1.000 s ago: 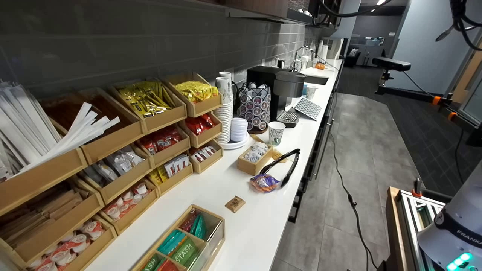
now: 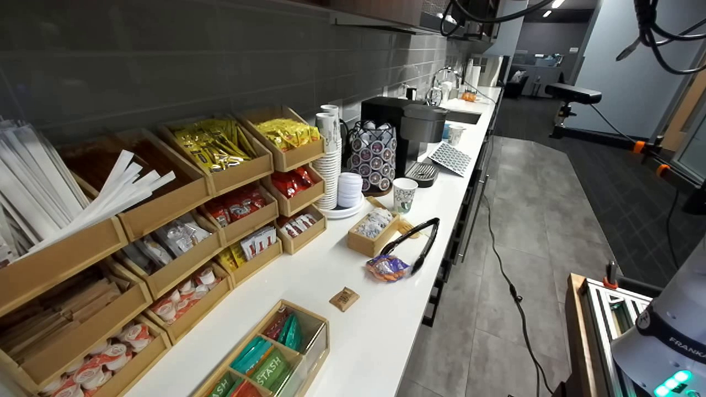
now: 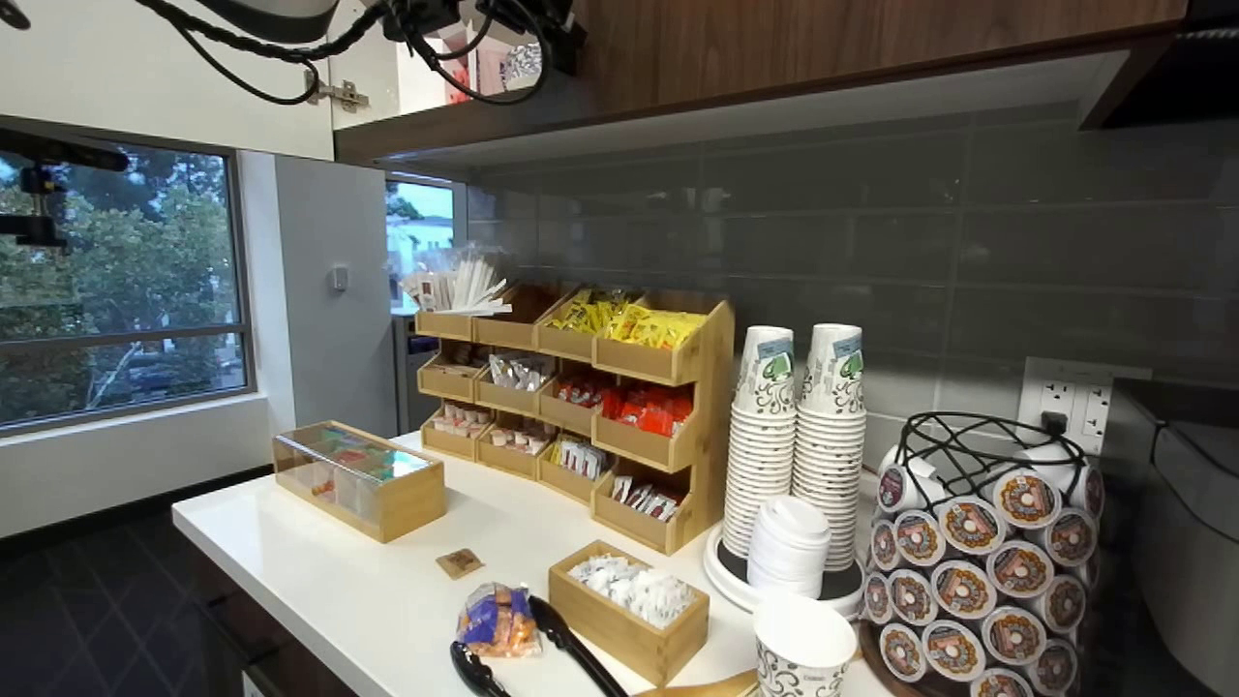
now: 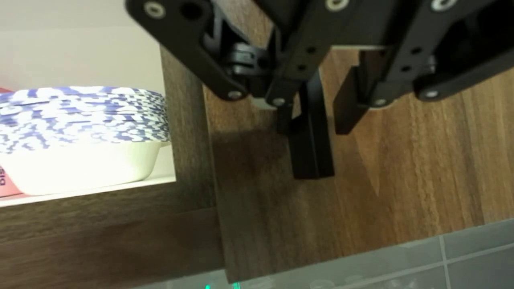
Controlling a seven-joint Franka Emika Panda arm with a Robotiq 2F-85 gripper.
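In the wrist view my gripper stands open before a brown wood-grain cabinet front [image 4: 424, 163]. Its two dark fingers are apart, with wood showing in the gap and a black cabinet handle between them. Whether a finger touches the wood is hard to tell. Left of the gripper, an open cabinet compartment holds a stack of bowls [image 4: 86, 139] with blue-and-white patterned rims. Part of the arm's dark end [image 3: 558, 35] hangs before the upper cabinet in exterior view 2, where the fingers are not clear.
An open white cabinet door [image 3: 232, 70] spans the upper left. Loose cables [image 3: 476, 70] hang by the arm. Below, the white counter [image 2: 291, 278] carries snack bins, cup stacks [image 3: 801, 441], tongs [image 2: 427, 245] and a pod rack [image 3: 976, 558].
In exterior view 1 the hanging cables at the upper right have shifted left, toward the cabinets. Objects on the counter have stayed where they were.
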